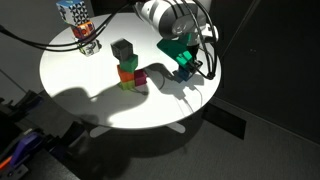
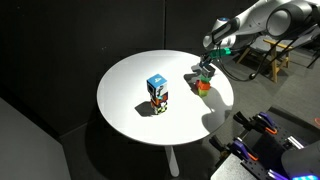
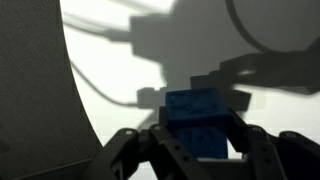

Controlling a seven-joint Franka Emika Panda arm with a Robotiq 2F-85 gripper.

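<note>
A blue block sits between the fingers of my gripper, which is shut on it, in the wrist view. In exterior view 1 the gripper is low over the right side of the round white table, with the blue block partly hidden by the arm. To its left stands a stack of blocks: a dark one on top, a green one beneath, then orange and a yellow-green one at the bottom. A dark red block lies beside the stack.
A tall stack of patterned cubes stands on the white table, well away from the other stack. Black cables loop across the table and around the arm. The table's front area is clear.
</note>
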